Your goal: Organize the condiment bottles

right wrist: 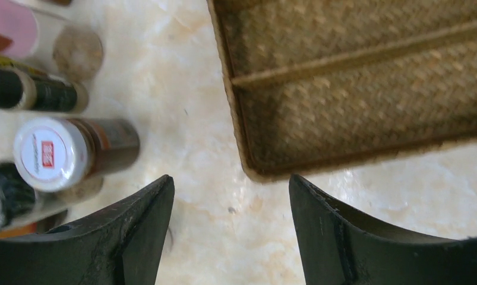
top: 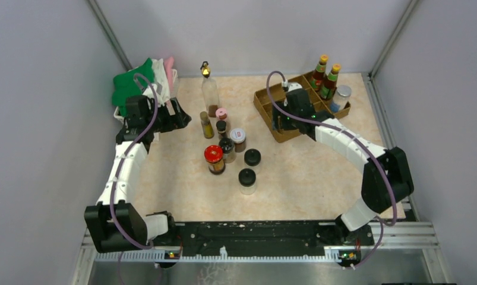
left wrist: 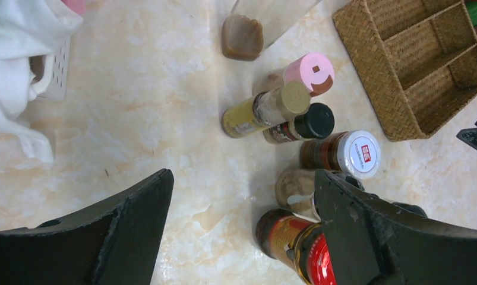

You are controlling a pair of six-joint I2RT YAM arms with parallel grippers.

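Over the wicker tray (top: 289, 135) my right gripper (top: 278, 120) hangs, fingers apart and empty in the right wrist view. Two brown bottles with yellow caps (top: 319, 74) and a grey-lidded jar (top: 341, 99) occupy the tray's far-right end; its other compartments look empty. Left of the tray stand a red-lidded jar (top: 214, 159), a white-lidded jar (top: 238, 140), a pink-capped bottle (left wrist: 311, 72), a yellow spice bottle (left wrist: 243, 120), a dark-capped bottle (left wrist: 314, 122) and several black-lidded jars (top: 247, 180). My left gripper (top: 179, 116) is open beside them, holding nothing.
A tall clear bottle with a gold top (top: 209, 95) stands at the back. Behind my left gripper is a white basket (left wrist: 57, 74) with green, white and pink cloths. The table's front right and front left are clear.
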